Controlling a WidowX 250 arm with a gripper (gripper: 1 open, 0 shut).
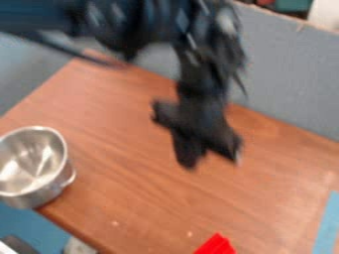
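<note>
My gripper [204, 151] is a dark, motion-blurred shape over the middle-back of the wooden table, its fingers pointing down. It looks shut, with nothing visible between the fingertips, though the blur hides detail. A red object [215, 246] lies at the table's front edge, cut off by the bottom of the view, well apart from the gripper. A steel pot [32, 167] sits at the table's left edge.
The wooden table [133, 198] is clear through its middle. A grey wall or panel [284, 79] rises along the back. Blue strips [326, 223] show at the right edge.
</note>
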